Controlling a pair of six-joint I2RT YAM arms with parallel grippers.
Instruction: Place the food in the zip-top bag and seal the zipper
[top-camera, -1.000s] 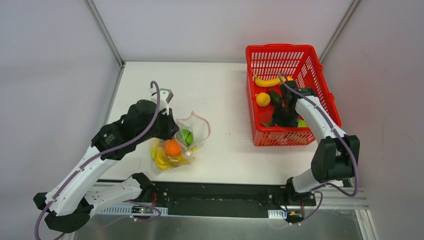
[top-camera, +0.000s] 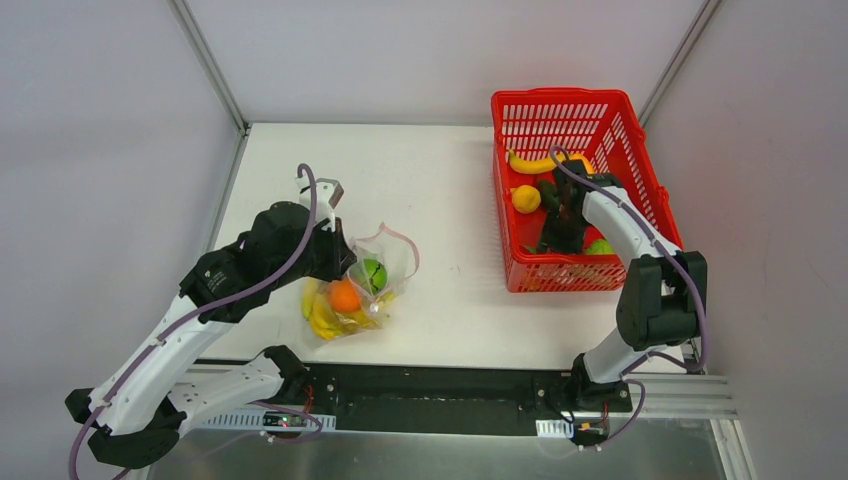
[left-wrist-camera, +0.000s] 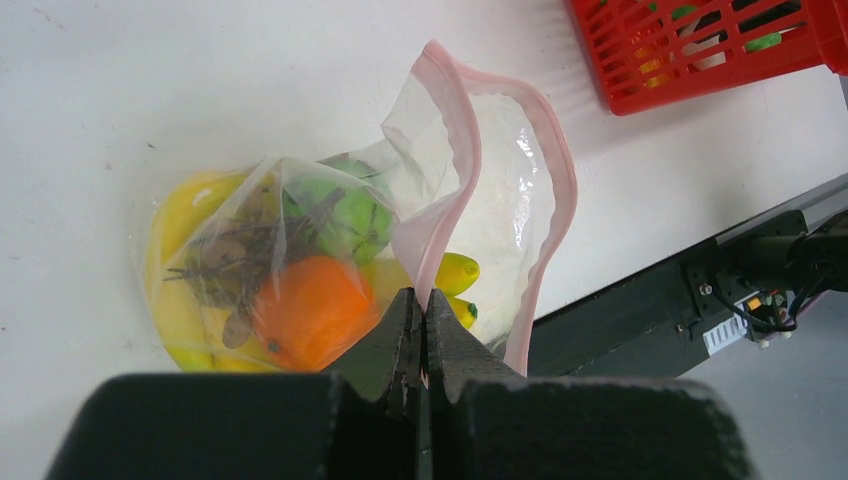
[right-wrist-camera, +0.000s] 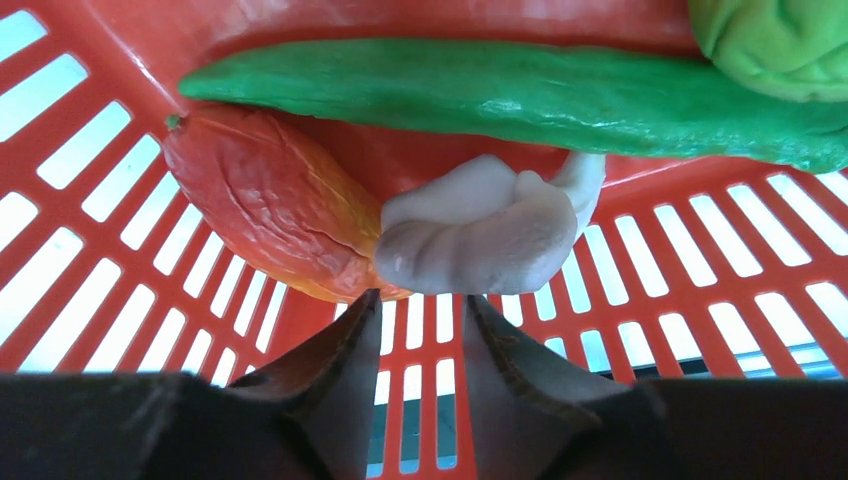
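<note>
The clear zip top bag (top-camera: 400, 257) lies on the left of the table, its pink-edged mouth (left-wrist-camera: 546, 135) spread open. Through its film show an orange (left-wrist-camera: 312, 308), a green round item (left-wrist-camera: 350, 212), bananas (left-wrist-camera: 195, 205) and a brown stemmed piece (left-wrist-camera: 222, 255). My left gripper is shut on one pink edge of the mouth. Inside the red basket, my right gripper is part open, its fingertips just at the near side of a grey-white mushroom-like piece (right-wrist-camera: 480, 235); whether they touch it I cannot tell.
The red basket (top-camera: 508, 240) stands on the right, with slatted walls close around my right gripper. In it lie a green chili (right-wrist-camera: 480, 95), a red-orange pepper (right-wrist-camera: 270, 200), a lemon (top-camera: 525, 199) and a banana (top-camera: 533, 164). Bare table (top-camera: 450, 220) separates bag and basket.
My right arm has shifted slightly left inside the basket, its elbow most visibly. The left arm and the bag look almost unmoved.
</note>
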